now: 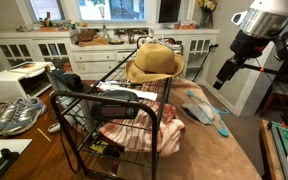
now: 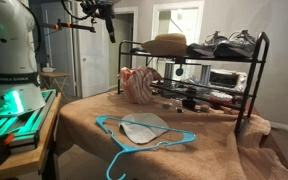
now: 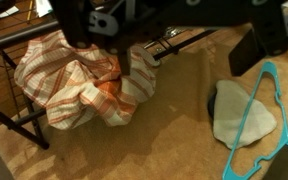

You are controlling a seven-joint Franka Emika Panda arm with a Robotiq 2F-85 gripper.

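Observation:
High over the right side of the table, my gripper (image 1: 227,70) hangs clear of everything. Its dark fingers (image 3: 112,50) stand wide apart in the wrist view, with table, rack wires and the edge of a cloth showing between them. An orange-and-white striped cloth (image 3: 84,85) lies crumpled below, on the left of that view, against the rack. To the right rests a pale flat piece (image 3: 246,122), perhaps a cap, with a blue hanger (image 3: 238,140) partly over it. Both lie in front of the rack in exterior view 2, the hanger (image 2: 162,145) nearest that camera.
A black wire rack (image 2: 254,78) carries a tan hat (image 1: 155,62) and, at its other end, dark shoes (image 2: 238,46). Grey sneakers (image 1: 16,117) sit on the wooden surface at left. Brown tabletop (image 1: 216,160) lies bare at the front right.

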